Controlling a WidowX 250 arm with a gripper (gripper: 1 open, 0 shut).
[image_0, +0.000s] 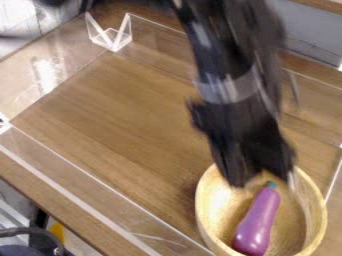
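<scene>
A purple eggplant (257, 220) with a green stem lies in a round wooden bowl (211, 205) at the bottom right. My gripper (243, 160) is raised just above the bowl, apart from the eggplant. It is heavily motion-blurred, so its fingers are hard to make out; I see nothing held in it.
The bare wooden tabletop (114, 120) is clear to the left and behind. Clear plastic edging runs along its sides, with a clear bracket (110, 35) at the back left. A grey wall stands at the back right.
</scene>
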